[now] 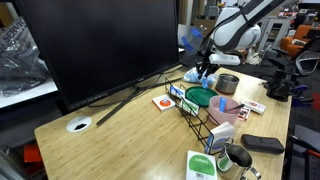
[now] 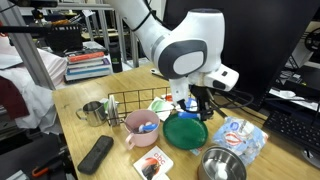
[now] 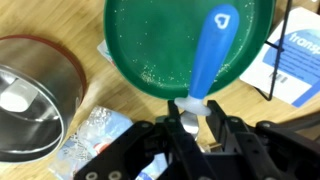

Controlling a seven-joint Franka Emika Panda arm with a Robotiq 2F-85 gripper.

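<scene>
My gripper is shut on the white neck of a blue-handled utensil (image 3: 212, 50). In the wrist view the blue part extends over a round green plate (image 3: 150, 45). The plate (image 2: 186, 131) lies on the table under the white arm in exterior view 2, beside the wire rack. A clear plastic bag (image 3: 100, 145) lies below the plate in the wrist view. The utensil's far end is rounded, with a white heart mark.
A metal pot (image 2: 222, 165) stands near the plate. A pink pot (image 2: 143, 130) and a wire rack (image 2: 130, 102) stand on its other side. A metal mug (image 1: 235, 157) and a dark flat object (image 1: 262, 144) lie at the front. The left table is mostly clear.
</scene>
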